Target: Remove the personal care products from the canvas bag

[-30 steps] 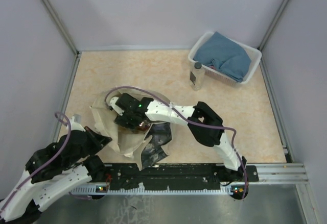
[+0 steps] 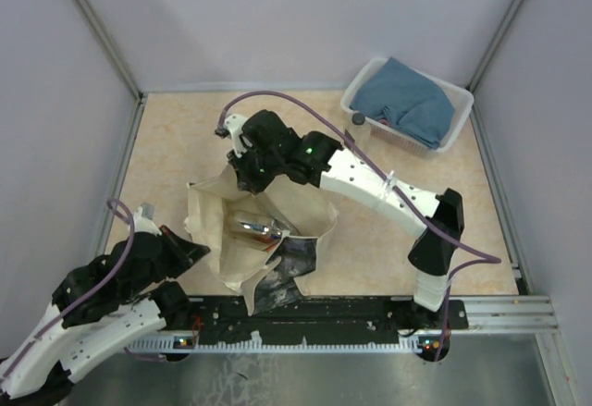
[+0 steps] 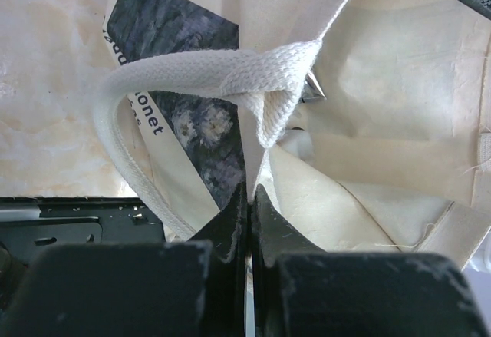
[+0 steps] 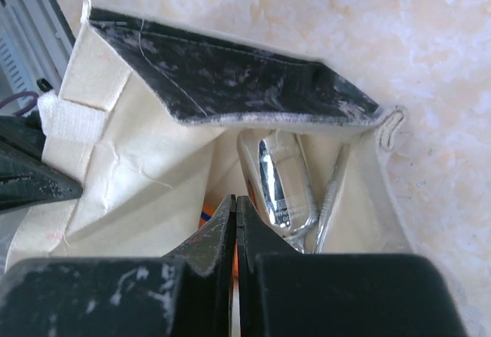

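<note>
The cream canvas bag (image 2: 211, 226) lies mouth-up on the table, with a dark printed panel (image 3: 184, 30) on one side. Inside it rests a clear silver-labelled bottle (image 4: 280, 180), with something orange (image 4: 205, 213) partly hidden behind my fingers. My right gripper is shut above the bag's opening, nothing visible between its fingers; the bottle lies apart from them. At the bag's left edge, my left gripper is shut on the canvas rim near the white strap (image 3: 184, 72).
A clear bottle with a dark cap (image 2: 358, 124) stands on the table behind my right arm. At the back right, a white basket (image 2: 377, 66) holds a blue cloth (image 2: 402, 101). Bare table lies to the right.
My right gripper has risen out of the bag and away toward the back, uncovering the bottle inside. The left gripper and the bag have shifted slightly right.
</note>
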